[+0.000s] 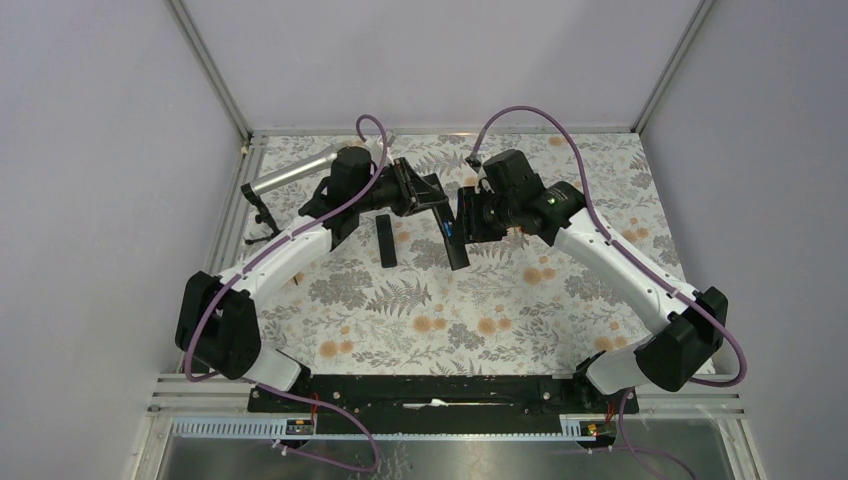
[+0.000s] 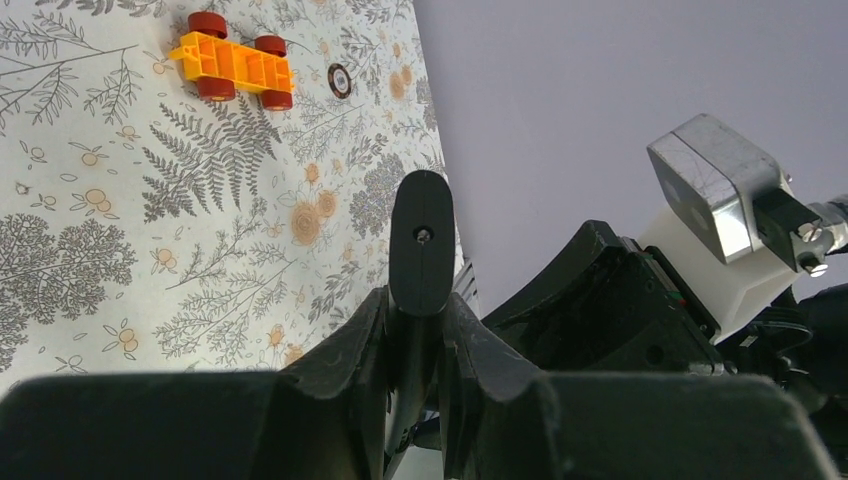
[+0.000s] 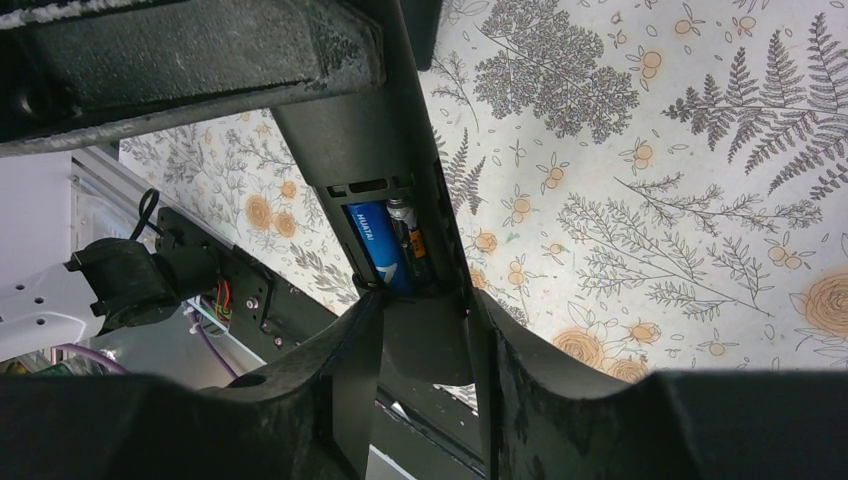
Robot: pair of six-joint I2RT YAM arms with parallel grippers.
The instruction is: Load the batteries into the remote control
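The black remote (image 1: 455, 255) is held between both grippers at mid-table. My left gripper (image 1: 424, 200) is shut on it; in the left wrist view its rounded end (image 2: 422, 240) rises between the fingers. My right gripper (image 1: 463, 215) is shut on the remote's lower part (image 3: 425, 340), seen in the right wrist view. In that view the open compartment shows a blue HUATAI battery (image 3: 380, 245) beside a dark silver-topped battery (image 3: 408, 240). A flat black piece, likely the cover (image 1: 386, 240), lies on the table to the left.
A yellow toy car with red wheels (image 2: 235, 68) and a small round disc (image 2: 339, 81) lie on the patterned mat, seen in the left wrist view. The front of the mat is clear. A metal rig (image 1: 290, 175) stands at the back left.
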